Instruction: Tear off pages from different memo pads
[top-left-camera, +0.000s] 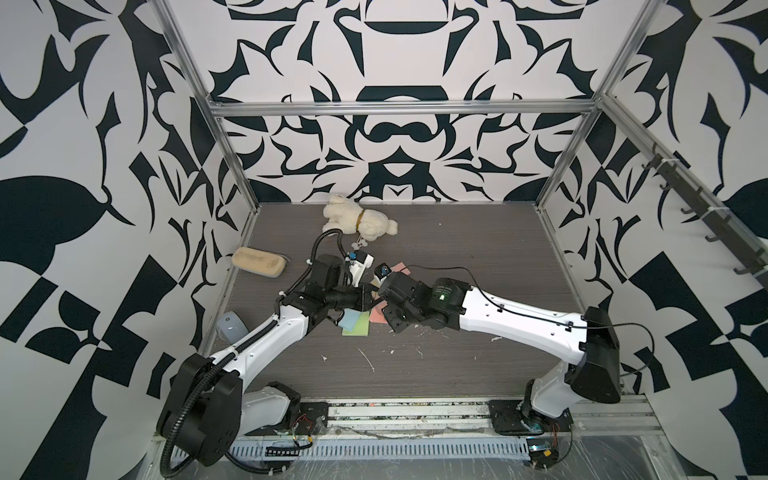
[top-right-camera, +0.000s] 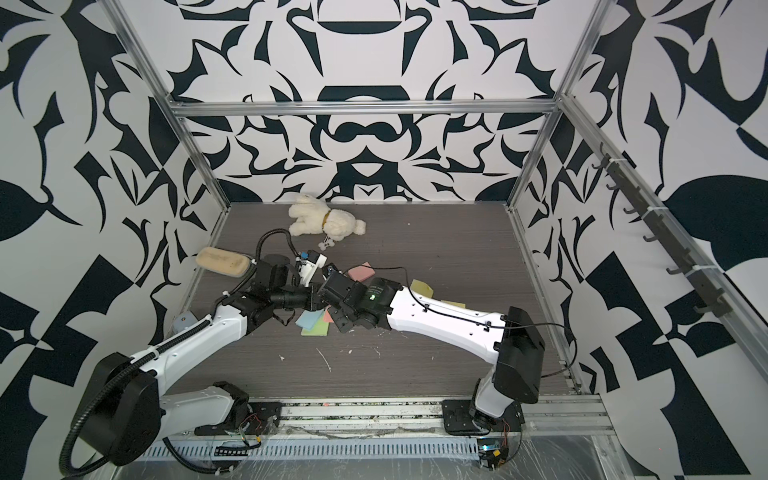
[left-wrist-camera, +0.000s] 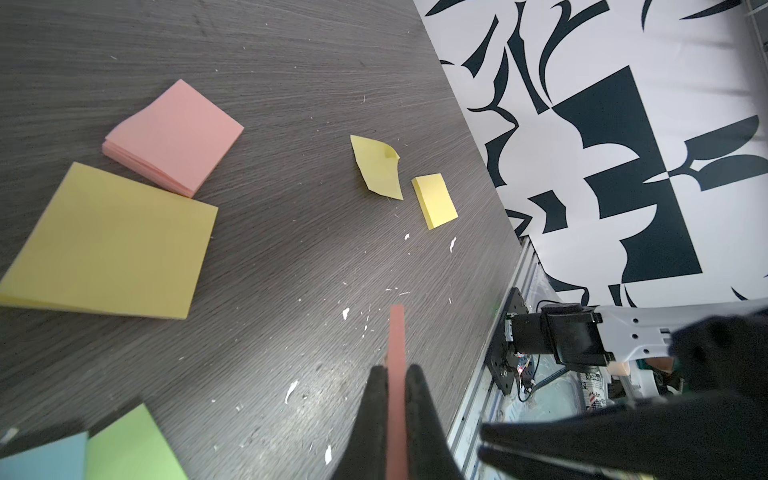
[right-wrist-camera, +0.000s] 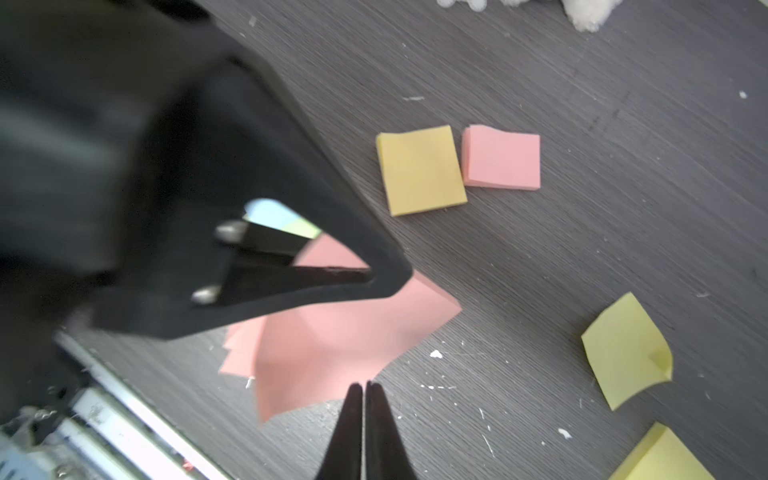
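Note:
Upright in the left wrist view, pink memo paper (left-wrist-camera: 397, 344) shows edge-on between the fingertips of my left gripper, which is shut on it. The right wrist view shows this pink paper (right-wrist-camera: 344, 352) as a broad, slightly curved sheet, with more pink edges at its left. My right gripper stands close by, its fingertips near together with no paper visible between them; whether it is fully shut is unclear. Yellow (right-wrist-camera: 421, 170) and smaller pink (right-wrist-camera: 502, 158) memo pads lie side by side on the table.
Blue (left-wrist-camera: 44, 460) and green (left-wrist-camera: 132, 448) memo papers lie near the left gripper. To the right are a loose curled yellow sheet (left-wrist-camera: 377, 166) and another yellow pad (left-wrist-camera: 434, 200). A plush toy (top-left-camera: 358, 217) sits behind. Paper scraps litter the front; the back right is clear.

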